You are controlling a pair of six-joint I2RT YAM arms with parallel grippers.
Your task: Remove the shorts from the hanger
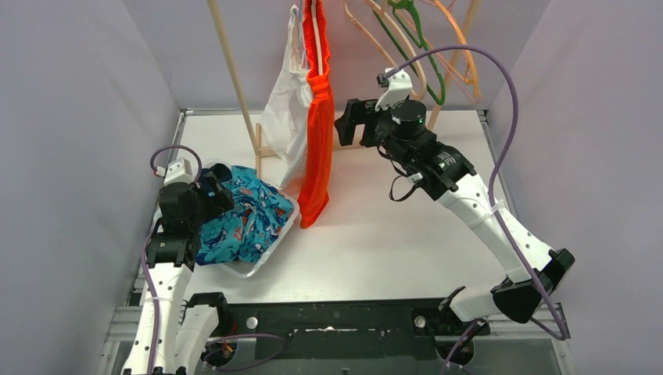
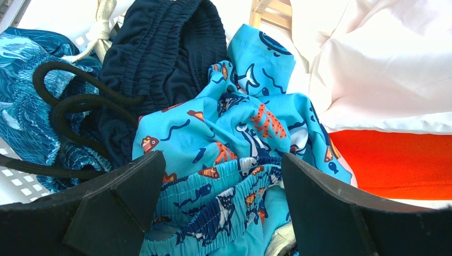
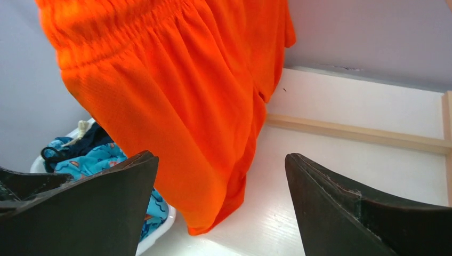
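Orange shorts (image 1: 318, 141) hang from the rack, and white shorts (image 1: 285, 101) hang just left of them. In the right wrist view the orange shorts (image 3: 176, 106) fill the upper left, with their gathered waistband near the top. My right gripper (image 1: 344, 129) is open beside the orange shorts, nothing between its fingers. Over the basket, my left gripper stands part open above blue patterned shorts (image 2: 229, 122), whose elastic waistband shows between its fingers without being gripped. The top of the orange shorts' hanger lies beyond the top view.
The white basket (image 1: 264, 258) holds several garments, including dark navy shorts (image 2: 160, 48). Empty green (image 1: 422, 47) and orange hangers (image 1: 469, 55) hang on the rack's right side. The white table (image 1: 375, 250) is clear at centre and right.
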